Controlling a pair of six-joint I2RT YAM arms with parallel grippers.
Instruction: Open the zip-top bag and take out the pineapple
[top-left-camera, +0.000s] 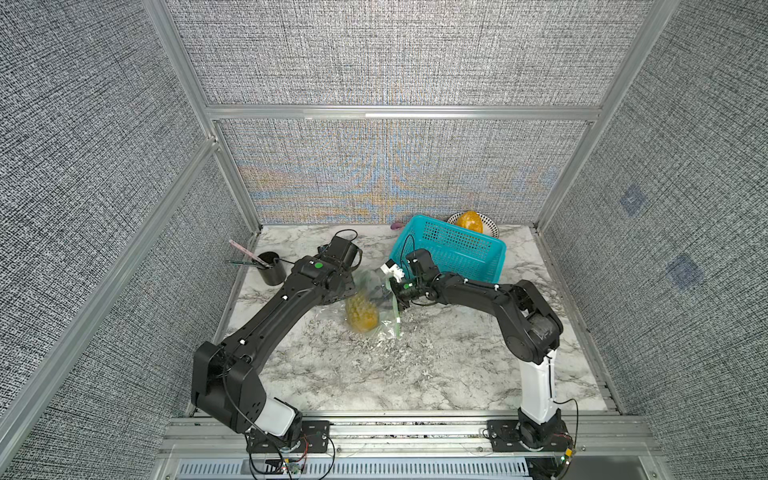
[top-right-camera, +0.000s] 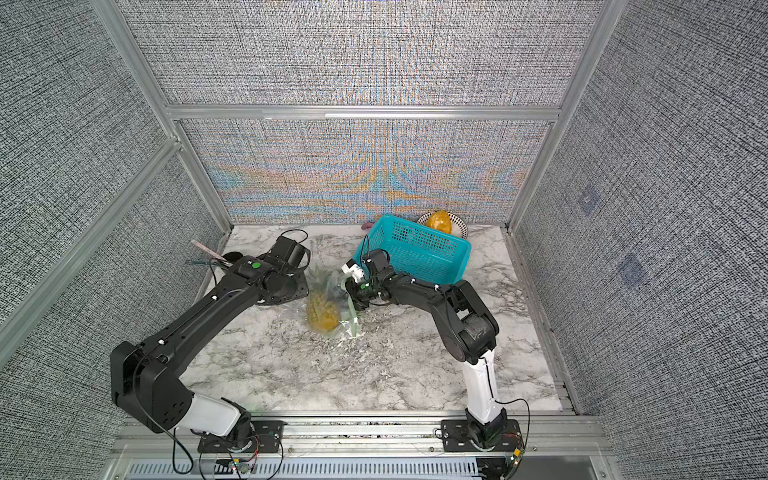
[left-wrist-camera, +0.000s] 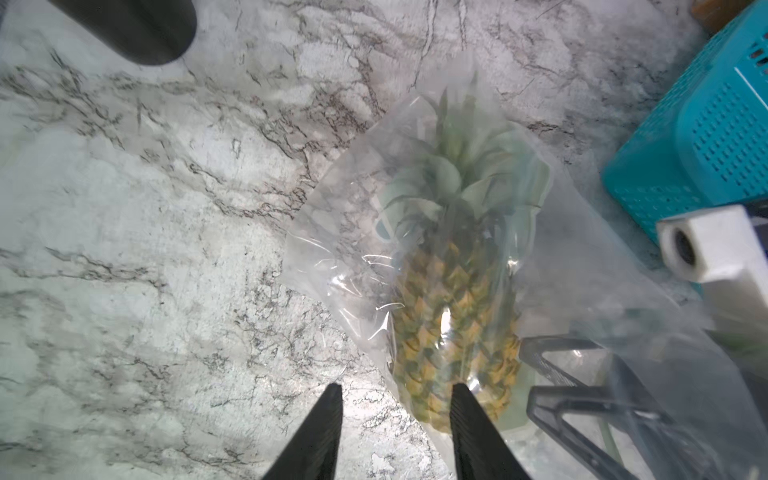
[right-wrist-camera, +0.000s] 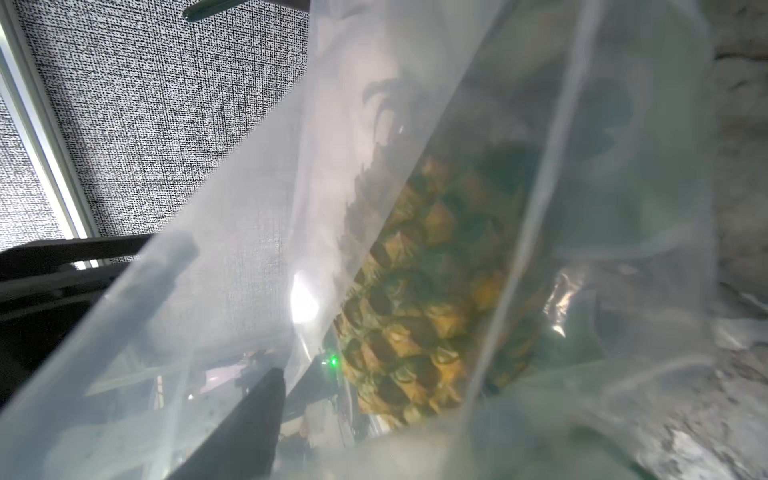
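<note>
The pineapple (left-wrist-camera: 448, 320) lies inside a clear zip top bag (left-wrist-camera: 344, 208), its leaves toward the far side in the left wrist view. My left gripper is open above the bag's near part, with nothing visible between its fingers. At the bag's right side, my right gripper has its two fingers apart, and clear film lies around and over them. I cannot tell whether they are inside the mouth. The right wrist view is filled with hazy film, the pineapple (right-wrist-camera: 416, 320) showing through, and a dark finger (right-wrist-camera: 248, 432) low at left.
A teal basket (top-left-camera: 488, 268) stands behind the right gripper, with a yellow fruit (top-left-camera: 469, 221) on a patterned plate (top-left-camera: 493, 228) beyond it. The black cup (top-left-camera: 273, 273) holding sticks is at far left. The front of the marble table (top-left-camera: 448, 376) is clear.
</note>
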